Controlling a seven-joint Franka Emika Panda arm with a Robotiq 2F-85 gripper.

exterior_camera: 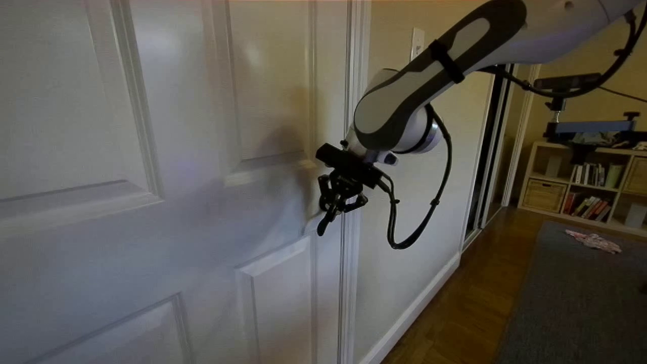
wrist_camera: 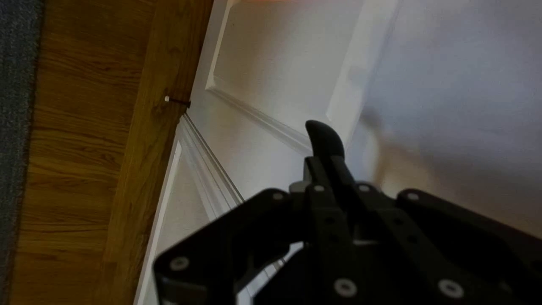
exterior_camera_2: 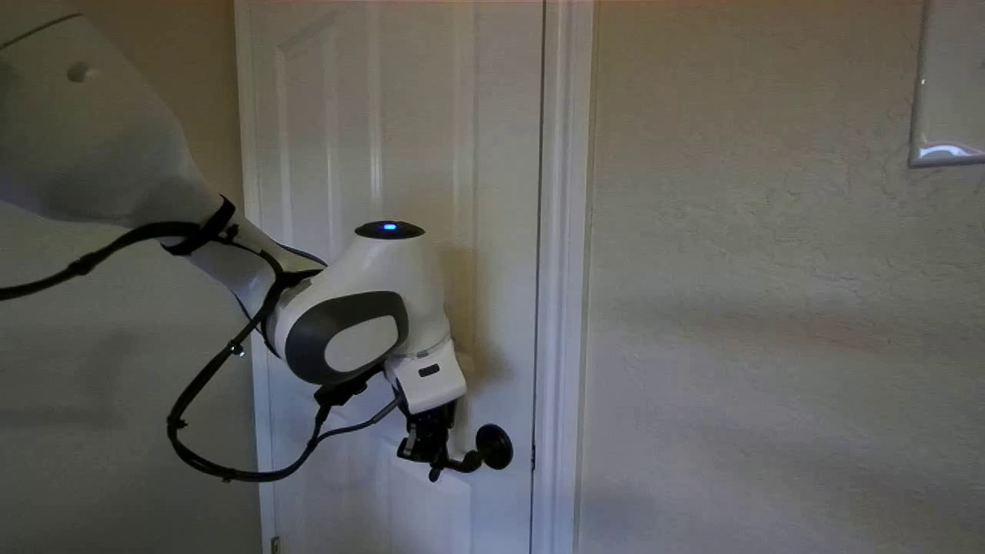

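Note:
A black door handle (exterior_camera_2: 495, 447) with a round base sits near the latch edge of the white panelled door (exterior_camera_2: 503, 277). My gripper (exterior_camera_2: 434, 456) is shut on its lever, at the end away from the round base. In the wrist view the curved dark tip of the handle (wrist_camera: 325, 136) sticks out beyond the pressed-together fingers (wrist_camera: 317, 183). From the side, the gripper (exterior_camera: 335, 203) stands close in front of the door, with the lever tilted downward. The door appears closed against its frame (exterior_camera: 352, 273).
Right of the door runs a plain wall (exterior_camera: 400, 261) with a light switch (exterior_camera: 417, 42). A shelf (exterior_camera: 534, 176) with books and baskets stands far back. The floor beside a grey rug (exterior_camera: 576, 297) is clear, and a patterned cloth (exterior_camera: 593, 240) lies on the rug.

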